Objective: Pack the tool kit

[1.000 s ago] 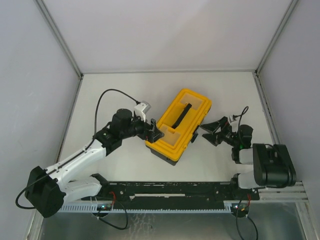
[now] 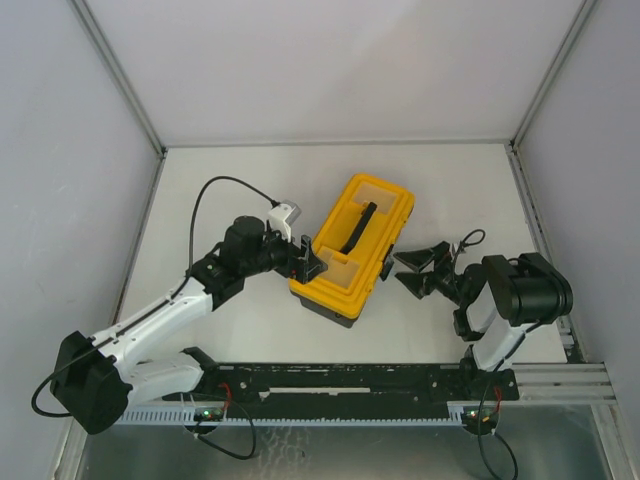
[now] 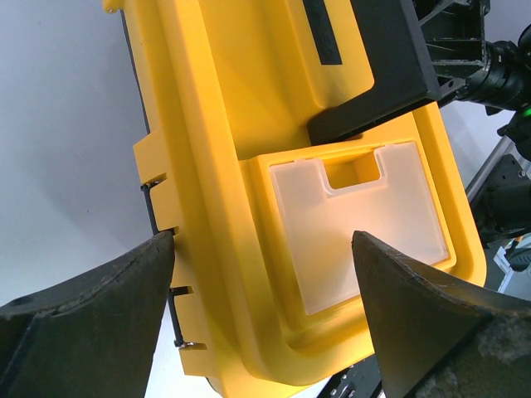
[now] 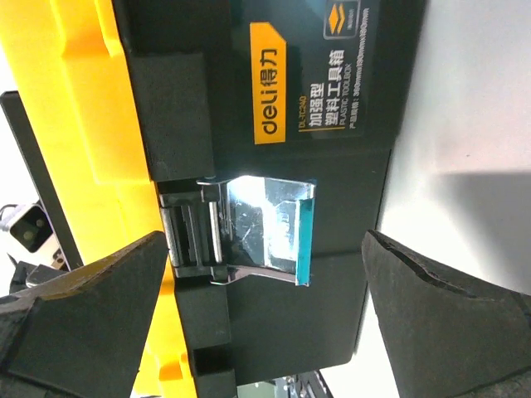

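Note:
The yellow-lidded toolbox lies closed and slanted in mid-table, a black handle standing up along its lid. At its near-left part is my left gripper. In the left wrist view its fingers stand apart, one by the lid's hinged side and the other over the clear compartment cover; whether they touch the box I cannot tell. My right gripper stands open at the black right side. Between its spread fingers the right wrist view shows a shiny latch with a teal edge, apparently sticking out.
The white tabletop is bare behind and to both sides of the toolbox. Walls close off the back and sides. A dark rail runs along the front edge.
The toolbox has turned slightly, its far end shifting left. My right gripper has moved a little left and toward the front, its arm swinging with it. The left arm looks unmoved.

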